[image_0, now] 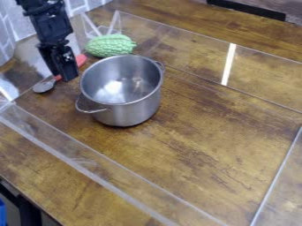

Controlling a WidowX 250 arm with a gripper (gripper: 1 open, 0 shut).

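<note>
My black gripper (62, 67) hangs at the upper left, its fingers pointing down over a spoon (45, 85) with a red handle, just left of a large steel pot (122, 89) with two handles. Whether the fingers are open or shut on the handle is unclear. A green bumpy toy vegetable (111, 47) lies behind the pot.
The wooden table (213, 141) is clear to the right and front. Clear tape strips run along its edges, and a dark gap shows at the back right.
</note>
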